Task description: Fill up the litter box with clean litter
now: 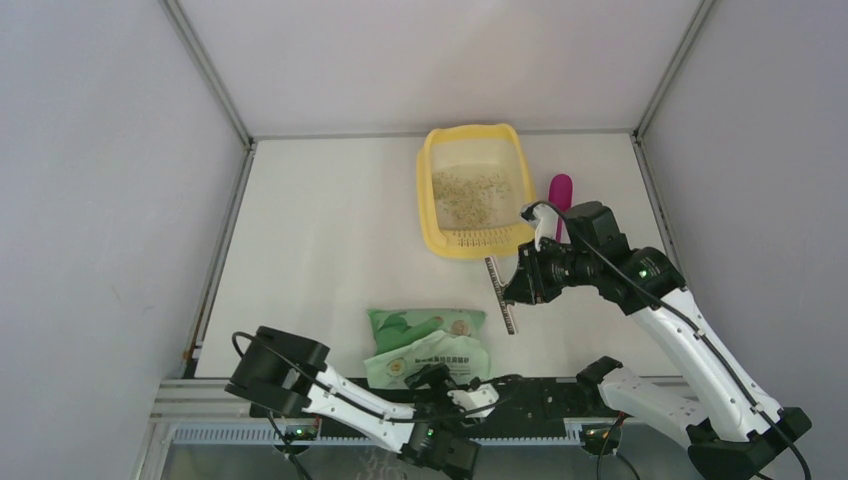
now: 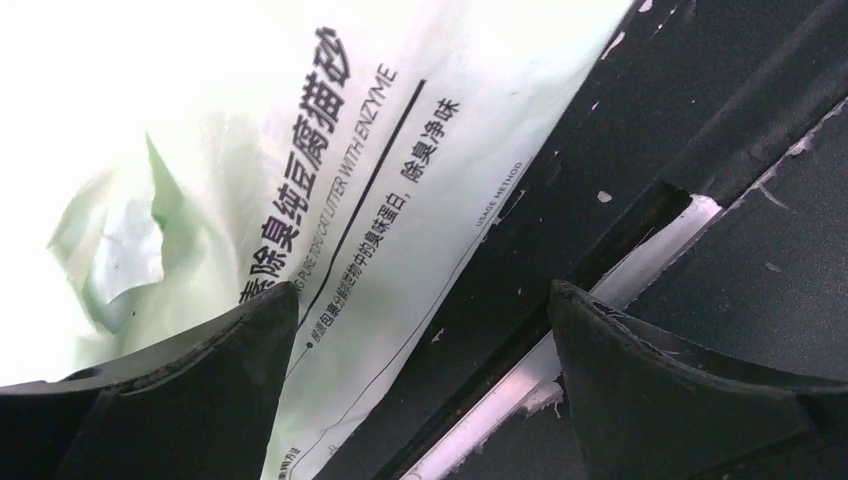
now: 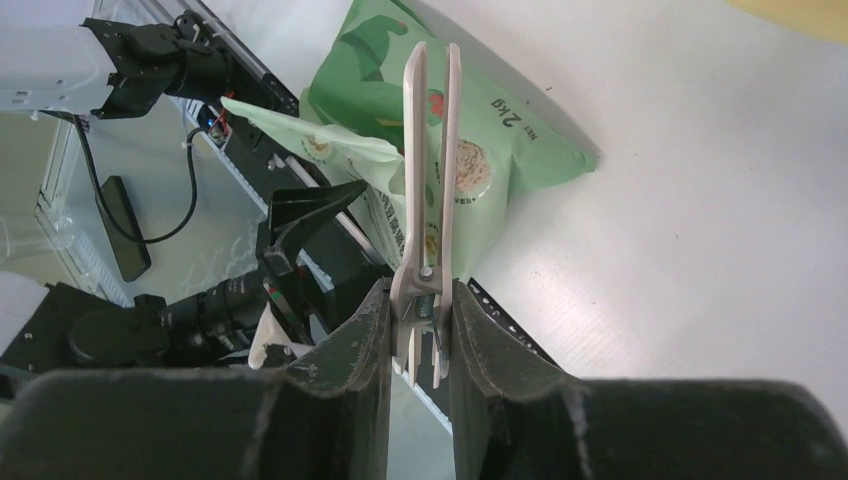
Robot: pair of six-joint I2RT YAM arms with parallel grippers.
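The green litter bag (image 1: 427, 345) lies at the table's front edge, its pale flap (image 1: 430, 358) folded over. In the right wrist view the bag (image 3: 520, 140) shows "2kg" print. My left gripper stands open at the flap; the printed bag (image 2: 340, 210) fills the left of its view, its edge running between the fingers in the picture. Whether the film sits between them in depth, I cannot tell. A long pale sealing clip (image 3: 413, 170) is gripped by my right gripper, right of the bag. The yellow litter box (image 1: 430, 190) has a thin litter layer (image 1: 468, 198).
A magenta tool (image 1: 561, 190) lies right of the box, partly behind the right arm. Past the table's front edge is a dark strip (image 1: 540, 398). The table's left half (image 1: 310, 230) is bare.
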